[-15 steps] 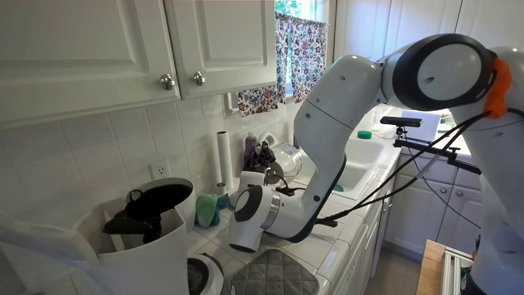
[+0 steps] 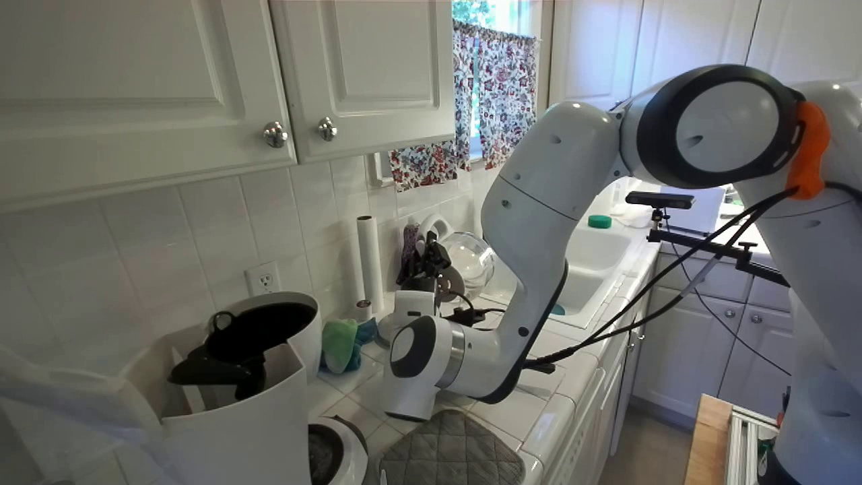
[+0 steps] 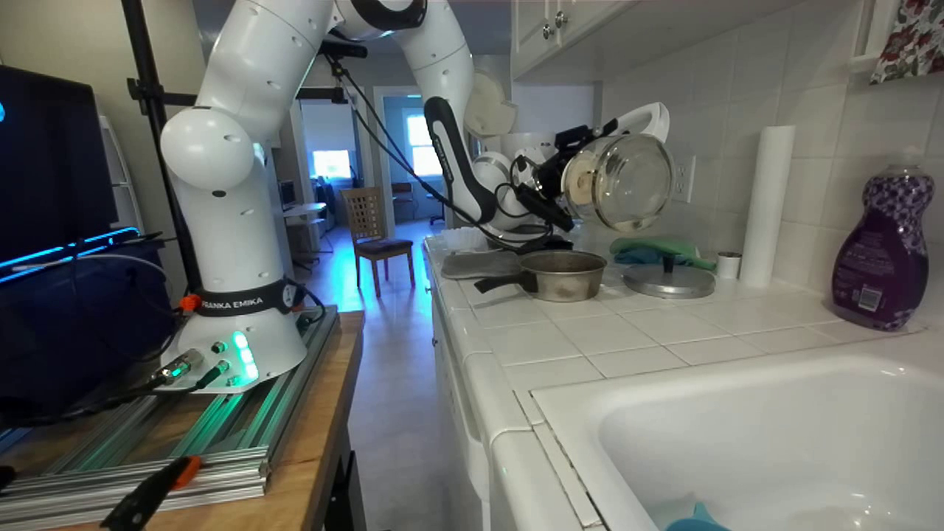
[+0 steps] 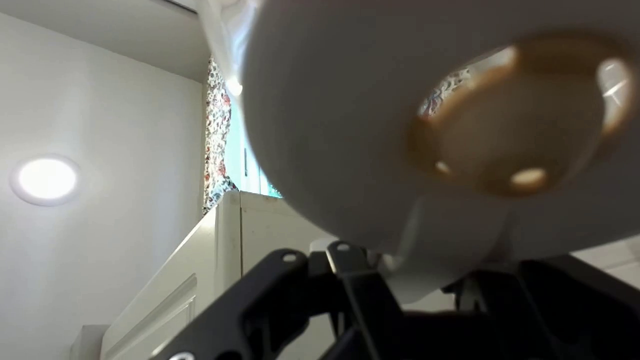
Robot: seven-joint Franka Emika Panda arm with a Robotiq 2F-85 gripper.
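A clear glass carafe (image 3: 635,181) with a white handle (image 3: 653,116) is held on its side above the counter, its round glass end towards the sink in exterior view 2. My gripper (image 3: 608,131) is shut on it around the handle; the exact contact is partly hidden. In the wrist view the black fingers (image 4: 354,282) flank a pale part of the carafe (image 4: 336,132), whose blurred body fills the upper right, with a brownish ring showing. Below and slightly left of the carafe stands a metal saucepan (image 3: 566,276) with a black handle; its inside cannot be seen.
A pan lid (image 3: 670,279) lies beside the saucepan, near green and blue cloths (image 3: 659,251). Along the wall stand a paper roll (image 3: 768,208) and a purple soap bottle (image 3: 885,243). White coffee maker (image 2: 234,396) and grey quilted mat (image 2: 452,453) occupy the near counter.
In exterior view 1 the arm's wrist has shifted slightly right and down, while its elbow has moved a little left. The carafe has moved only slightly and stays in my grip.
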